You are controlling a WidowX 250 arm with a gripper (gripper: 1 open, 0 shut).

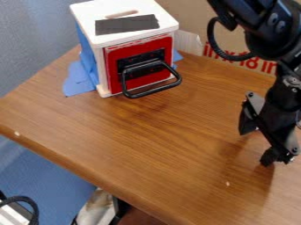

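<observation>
A black robot arm reaches down at the right side, with my gripper [268, 156] low over the wooden table [141, 158], its tip near or at the surface. Whether its fingers are open or shut cannot be made out, nor whether anything is between them. A small white box-like toy appliance [118, 31] with blue sides and a red front door with a black handle stands at the back left, a dark strip and a small light stick on top.
A blue sheet [77, 81] lies under the appliance. A cardboard box [202, 22] with red lettering stands behind. The middle of the table is clear. The table's edge runs along the left, with clutter below.
</observation>
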